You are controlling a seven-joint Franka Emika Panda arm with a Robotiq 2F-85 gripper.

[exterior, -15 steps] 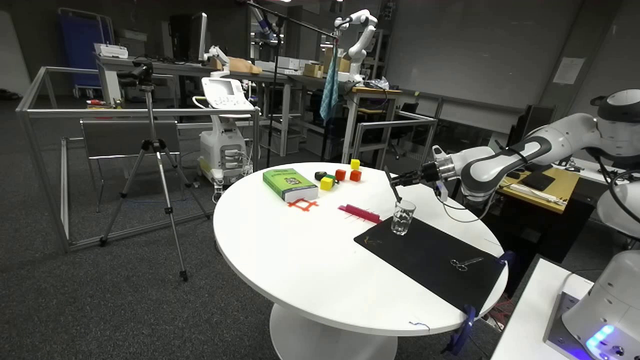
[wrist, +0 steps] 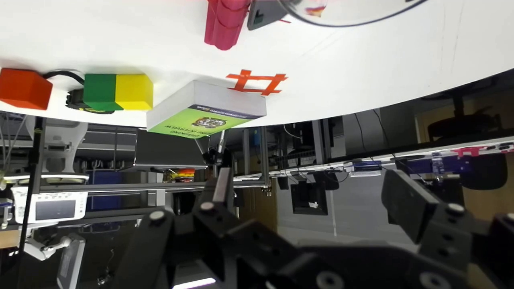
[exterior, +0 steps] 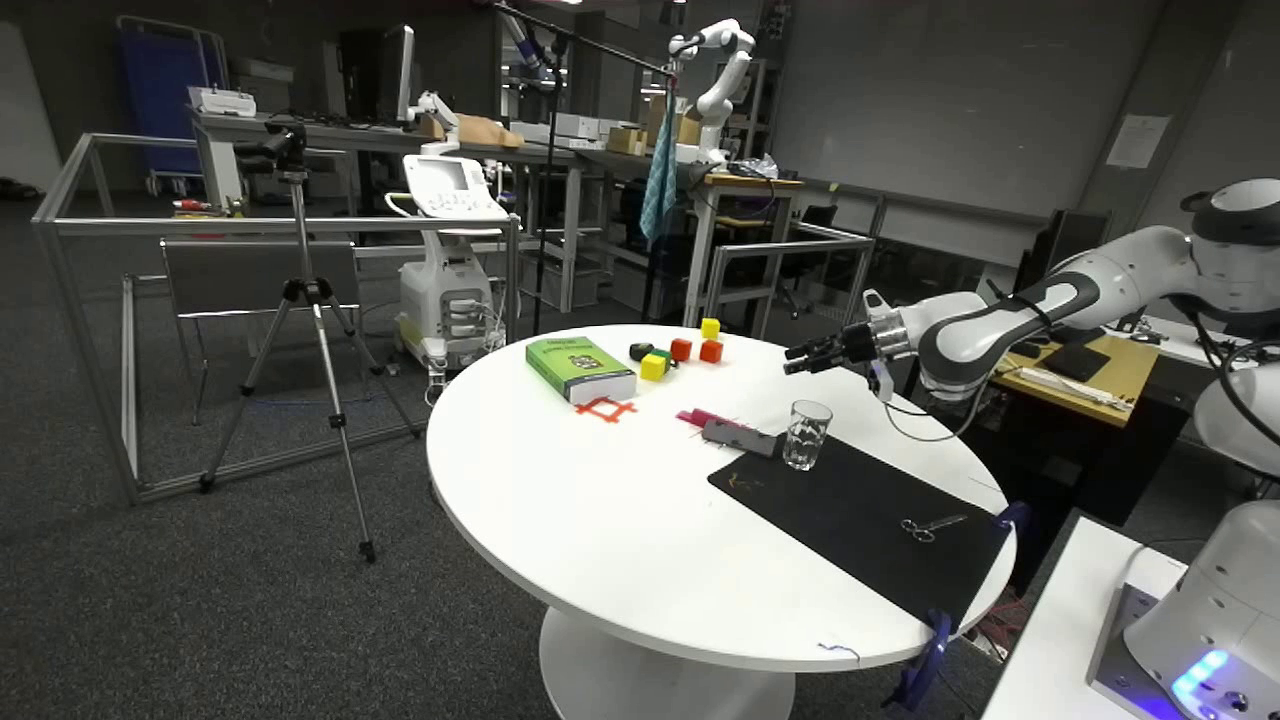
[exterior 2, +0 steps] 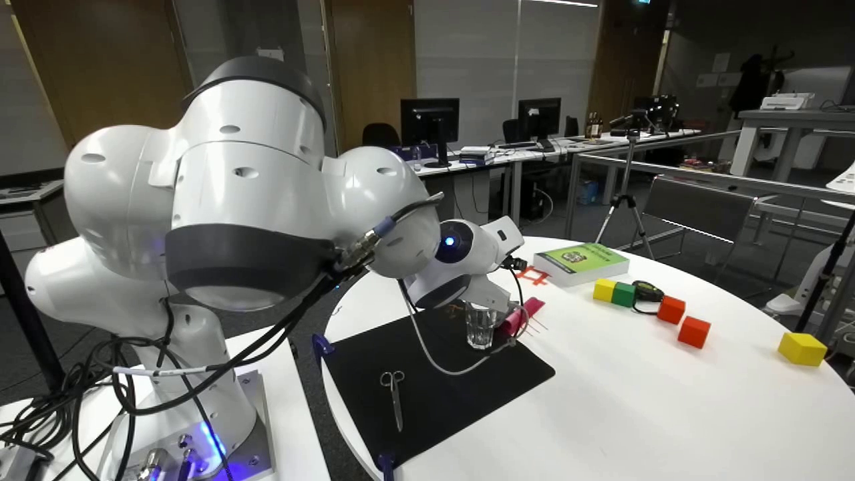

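Above the table, level with the area over the glass, my gripper (exterior: 800, 358) stands open. The wrist view shows its fingers spread apart with nothing between them. A clear glass (exterior: 806, 436) stands upright at the mat's far corner; part of its rim (wrist: 332, 23) crosses the top of the wrist view. Left of it, a flat dark grey object (exterior: 738, 438) lies on the table, its near end close to the glass. Whether they touch, I cannot tell. A pink-red ribbed piece (wrist: 225, 24) lies beside the grey object. In exterior view 2 the arm hides my fingers.
Scissors (exterior: 932, 528) lie on the black mat (exterior: 864, 498). Farther off are a green book (exterior: 579, 366), red tape (exterior: 606, 409), and several blocks, including a yellow one (exterior: 653, 367) and a red one (exterior: 710, 352). The table's left front is clear.
The grey object was tilted upright at my gripper's fingertips above the glass; now it lies on the table left of the glass. The gripper has let go, and the arm has barely moved.
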